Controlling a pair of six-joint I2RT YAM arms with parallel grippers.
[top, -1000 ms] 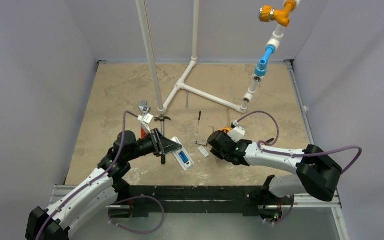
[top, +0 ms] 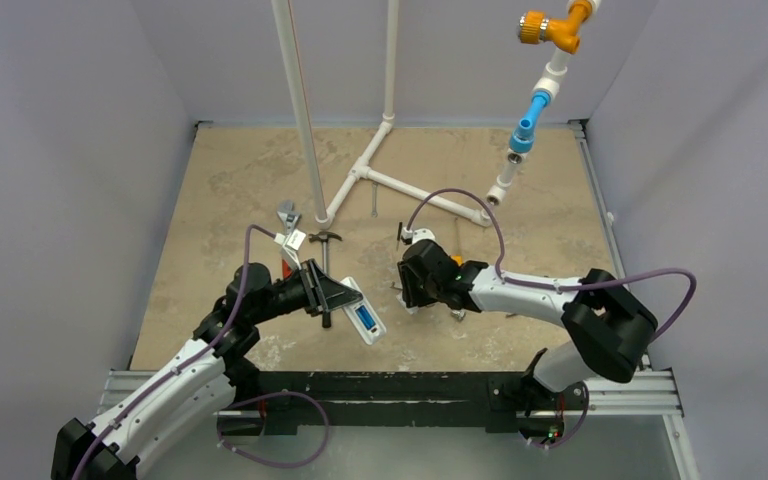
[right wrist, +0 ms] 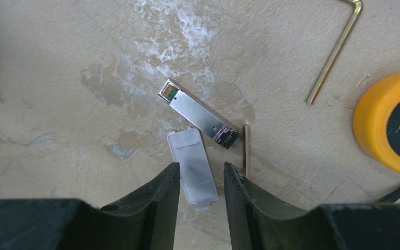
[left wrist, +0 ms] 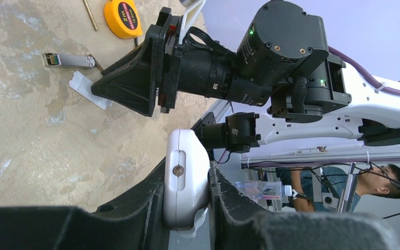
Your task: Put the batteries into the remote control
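My left gripper is shut on the white remote control (left wrist: 186, 156), holding it above the table. From the top, the remote control (top: 365, 314) shows its battery compartment facing up, with blue batteries (top: 366, 317) inside; whether they are fully seated is too small to tell. The white battery cover (right wrist: 194, 165) lies flat on the table. Over it my right gripper stands open, with the cover's lower part between its fingers in that view. Seen from the left wrist, the cover (left wrist: 86, 89) is partly hidden by the right fingers.
Close to the cover lies a metal module (right wrist: 202, 117), with a thin rod (right wrist: 246, 151) beside it. A yellow tape measure (right wrist: 393, 125) and a hex key (right wrist: 336, 52) sit farther right. A hammer (top: 325, 262) lies beyond the left gripper. White pipes (top: 410, 188) stand behind.
My right gripper has moved left to the battery cover, now largely hiding it from the top. The left gripper and the remote control have stayed almost still.
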